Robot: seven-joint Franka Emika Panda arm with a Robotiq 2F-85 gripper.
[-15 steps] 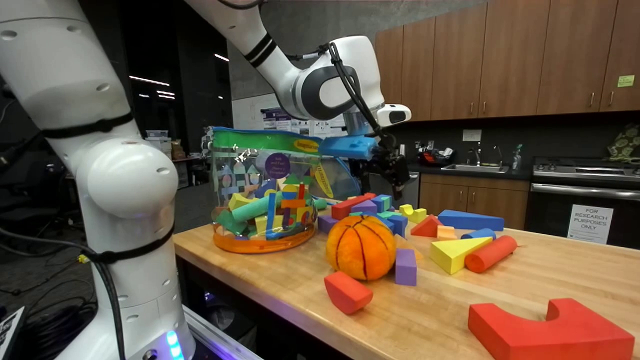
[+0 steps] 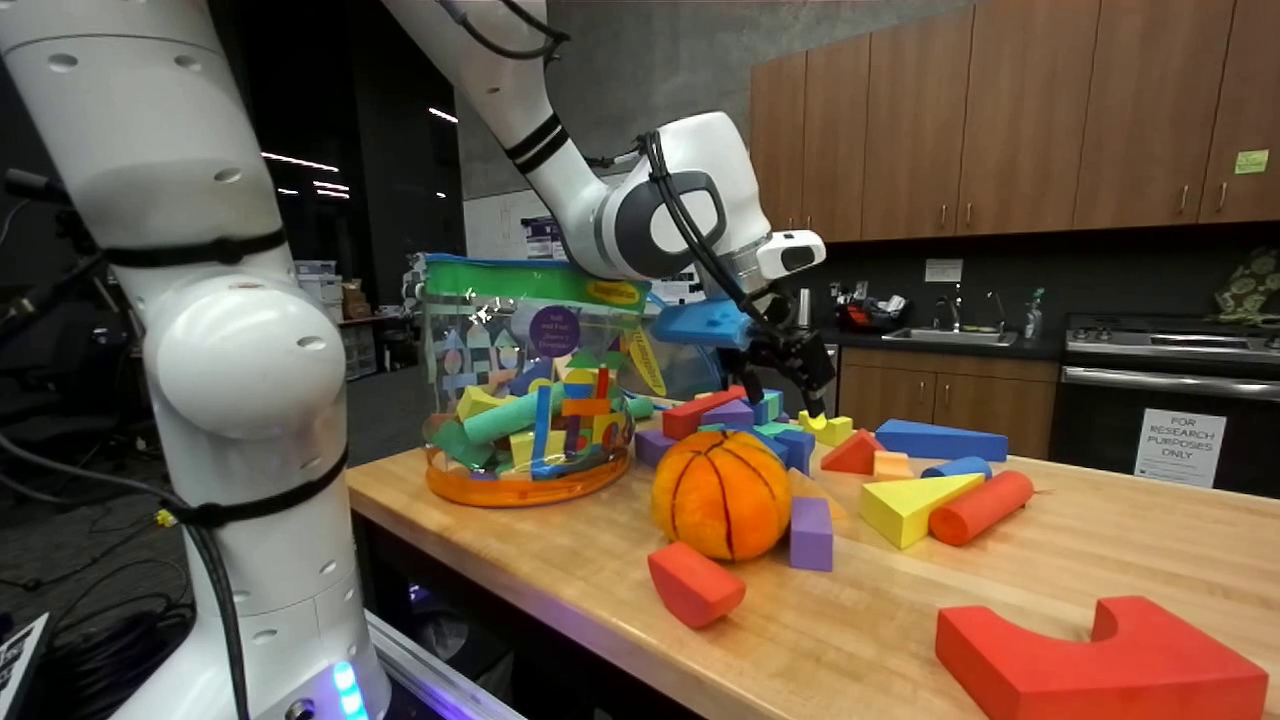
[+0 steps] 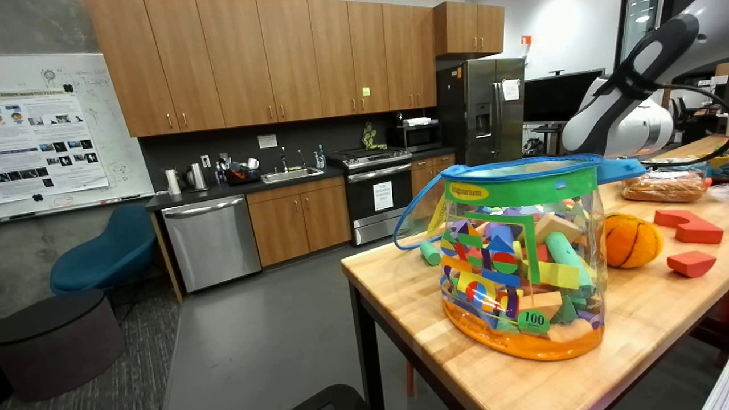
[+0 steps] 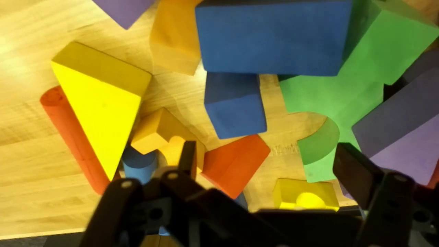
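Observation:
Over the far side of the wooden table, my gripper (image 2: 786, 394) points down among the blocks. In the wrist view its fingers stand wide apart with nothing gripped. A red-orange wedge block (image 4: 236, 164) lies in view between the fingers, and a yellow notched block (image 4: 306, 194) sits lower, closer to the right finger. The left finger overlaps an orange notched block (image 4: 164, 133) in that view. Green blocks (image 4: 321, 152) reach toward the right fingertip. Above the wedge are a blue block (image 4: 234, 105) and a larger blue block (image 4: 273, 39).
A clear bag (image 3: 523, 181) full of blocks stands open near the table's corner. An orange stuffed ball (image 2: 723, 494) sits beside the pile. A yellow triangle (image 2: 912, 504), a red cylinder (image 2: 984, 506) and a big red arch (image 2: 1098, 660) lie nearer. Bare tabletop surrounds the arch.
My arm and gripper have come down toward the blocks, closer to the yellow notched block. The blocks look unmoved.

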